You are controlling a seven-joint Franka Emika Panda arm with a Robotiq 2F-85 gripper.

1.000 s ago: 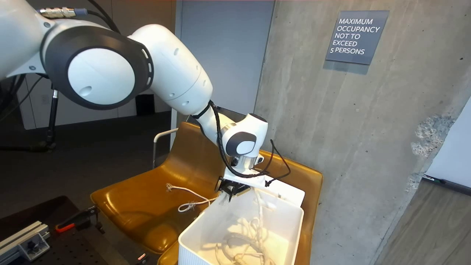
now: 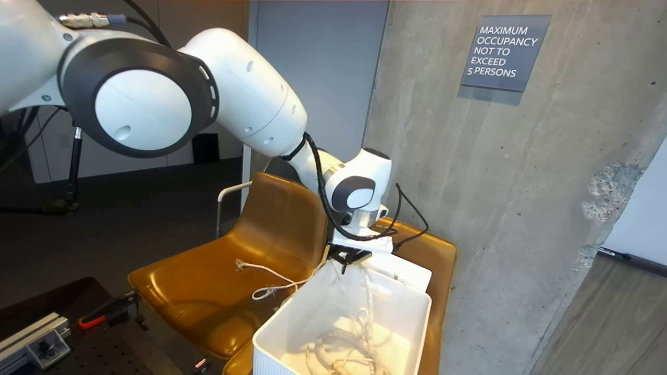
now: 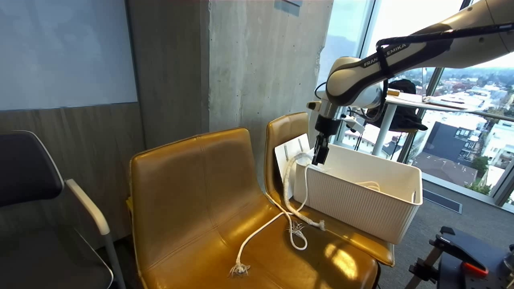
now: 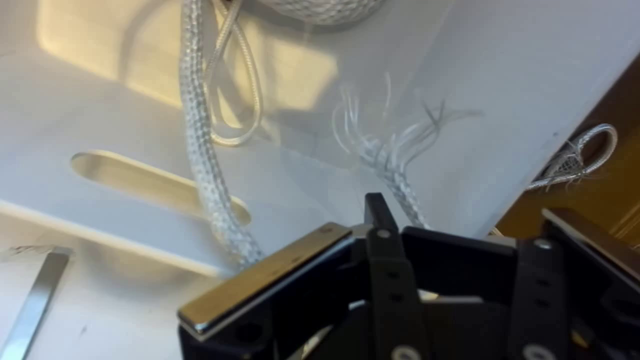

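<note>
My gripper (image 2: 343, 267) is shut, held low at the back left corner of the white bin (image 2: 409, 294). In the second exterior view the black gripper (image 3: 320, 156) points down beside the bin's end wall. A frayed rope end (image 4: 384, 159) lies over the bin's interior in the wrist view and runs back behind the black fingers (image 4: 384, 246); whether it is between them cannot be seen. To its left a thicker braided rope (image 4: 198, 120) drapes over the bin wall near the handle slot. More rope (image 2: 359, 340) is coiled inside the bin.
Loose white rope ends (image 3: 255, 233) spread over the brown chair seat (image 3: 284, 260) beside the bin. A white board (image 3: 284, 154) leans on the chair back behind it. The concrete wall (image 2: 500, 219) stands close behind; the bin's front interior is open from above.
My gripper has moved up slightly and to the right in exterior view 1, along the bin's back corner. The bin and the visible ropes look nearly unchanged.
</note>
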